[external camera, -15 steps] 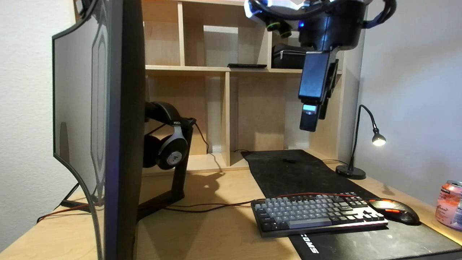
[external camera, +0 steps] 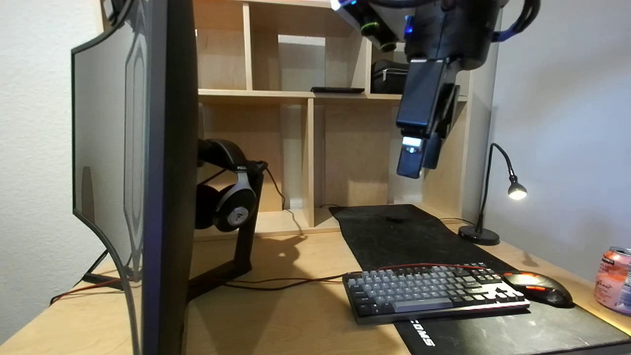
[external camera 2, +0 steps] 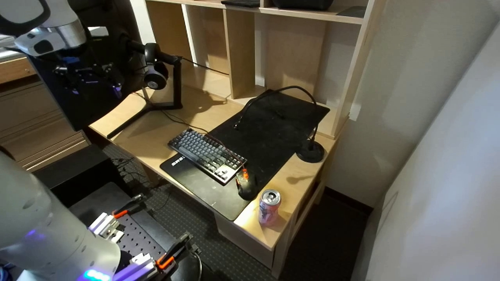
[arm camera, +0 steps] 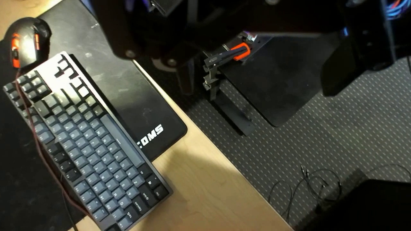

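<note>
My gripper (external camera 2: 96,92) hangs in the air near the monitor (external camera 2: 77,107), well above the desk's height. In the wrist view its two fingertips (arm camera: 185,82) are spread wide apart with nothing between them, so it stands open. The grey-and-black keyboard (external camera: 438,290) lies on the black desk mat (external camera 2: 274,136), its cable running along its back. Beside the keyboard's right end sits a black mouse (arm camera: 29,42) with orange accents. A pink can (external camera 2: 270,206) stands upright at the desk's right front corner. No object touches the gripper.
Headphones (external camera: 236,207) hang from a black stand behind the monitor. A gooseneck lamp (external camera: 480,233) stands at the right. Wooden shelves (external camera: 310,159) line the back, holding a black bag (external camera: 387,78). Bare desk lies left of the keyboard.
In exterior view 1 the gripper has shifted slightly left and turned, so both fingers now show more. The items on the desk have not moved.
</note>
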